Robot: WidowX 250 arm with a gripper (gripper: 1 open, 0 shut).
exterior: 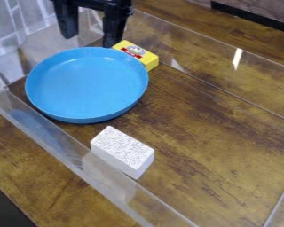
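My black gripper (91, 27) hangs at the top left, above the far rim of a round blue plate (85, 87), its two fingers apart with nothing visible between them. Just right of it, behind the plate, lies a yellow box (138, 57) with a red label. A white speckled block (122, 152) lies in front of the plate, apart from it.
The wooden table (216, 124) is clear on the right. A clear plastic wall (61, 160) runs along the near left, and transparent panels border the back and right.
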